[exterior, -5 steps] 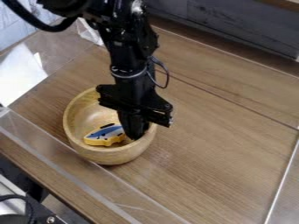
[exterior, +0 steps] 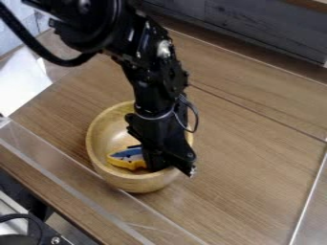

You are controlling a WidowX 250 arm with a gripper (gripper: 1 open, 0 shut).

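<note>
A wooden bowl [exterior: 109, 135] stands on the tabletop at centre left. Inside it lies a small yellow toy with a blue top [exterior: 125, 159], partly covered by my black gripper [exterior: 156, 163]. The gripper reaches down into the bowl at its front right. Its fingertips are dark and crowded against the toy and bowl, so I cannot tell how far apart they are or whether they touch the toy.
The wooden tabletop [exterior: 250, 163] is clear to the right. A grey panelled wall [exterior: 243, 38] runs along the back. Dark cables and hardware show at the lower left beyond the table edge.
My gripper has moved lower, deeper into the bowl, and now hides more of the toy and the bowl's right side.
</note>
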